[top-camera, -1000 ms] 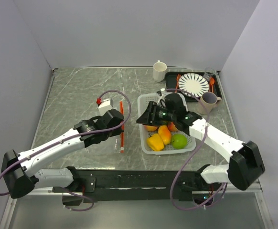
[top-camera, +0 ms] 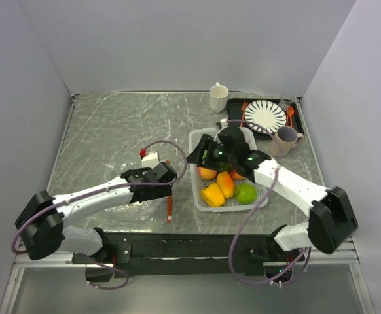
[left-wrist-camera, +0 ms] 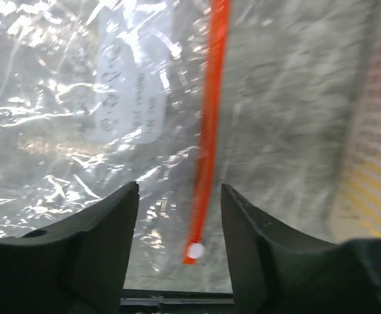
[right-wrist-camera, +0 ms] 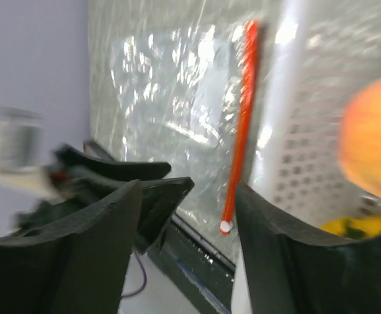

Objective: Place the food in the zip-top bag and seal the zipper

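A clear zip-top bag [left-wrist-camera: 59,118] with an orange zipper strip [left-wrist-camera: 207,137] lies flat on the grey table, left of the food basket. My left gripper hovers over the bag's zipper side, fingers parted with nothing between them. My right gripper is over the white basket's left part [top-camera: 200,201], fingers apart and empty. The basket holds several pieces of food: yellow pepper [top-camera: 211,195], orange mango [top-camera: 225,186], green fruit [top-camera: 245,193], orange fruit [right-wrist-camera: 374,137].
A black tray with a striped plate [top-camera: 265,114] and orange utensils stands at back right, near a beige mug [top-camera: 284,142] and a white mug [top-camera: 218,98]. The back left of the table is clear.
My left gripper has shifted slightly toward the front. The orange strip sits farther toward the front than a second ago.
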